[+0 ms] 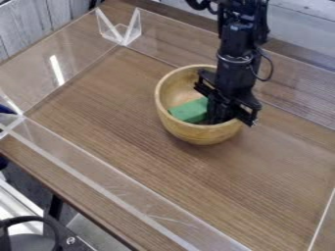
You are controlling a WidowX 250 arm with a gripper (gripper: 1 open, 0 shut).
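Observation:
A wooden bowl [175, 90] stands right of the table's centre with a green block [189, 110] in it. The black robot gripper [220, 114] reaches down from the top into the right side of the bowl, just beside the block. Its fingertips are dark and overlap, so whether anything is between them is hard to see.
A clear plastic V-shaped piece [118, 27] stands at the back left. The wooden table [144, 186] is bare at the front and left. A black cabled object [26, 235] shows at the lower left corner, off the table.

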